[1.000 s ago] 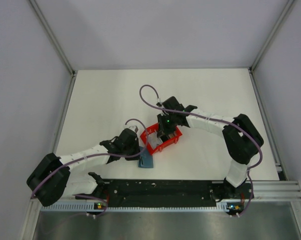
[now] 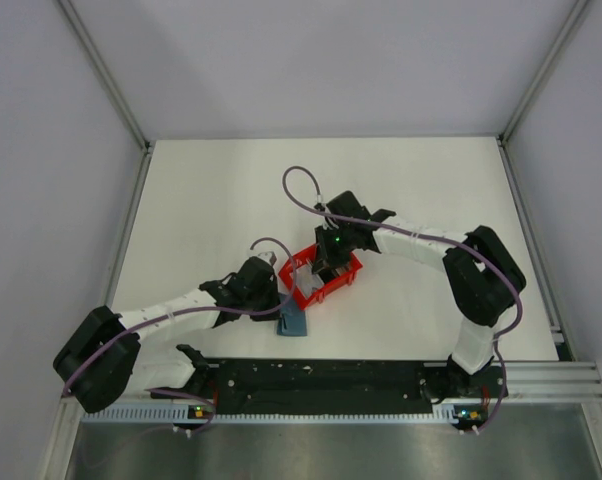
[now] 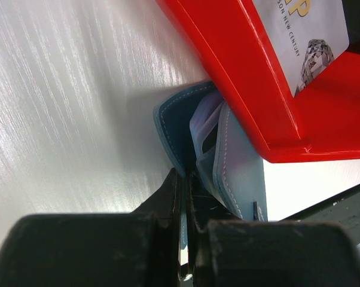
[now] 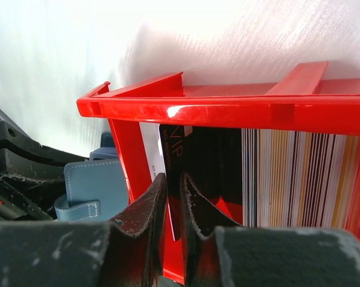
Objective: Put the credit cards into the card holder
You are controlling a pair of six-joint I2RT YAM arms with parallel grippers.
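Observation:
The blue card holder [image 2: 293,320] lies on the table before the red tray [image 2: 335,291]. In the left wrist view, my left gripper is shut on the near edge of the card holder [image 3: 243,161], whose pocket side bulges partly open beside the fingers. My right gripper reaches down inside the tray. Its fingers stand close on both sides of a black card [image 4: 198,149] at the left end of the row, with the card's edge showing between them. Behind that card is a white card [image 4: 151,143]; how firmly the black one is gripped is hard to see.
Several upright cards [image 4: 296,173] are packed to the right inside the tray. The tray's corner [image 3: 281,149] overhangs part of the card holder in the left wrist view. White table [image 2: 431,170] is clear behind and to the right.
Over the last second my right gripper and its cable have shifted very slightly. The left arm, the card holder and the tray look the same.

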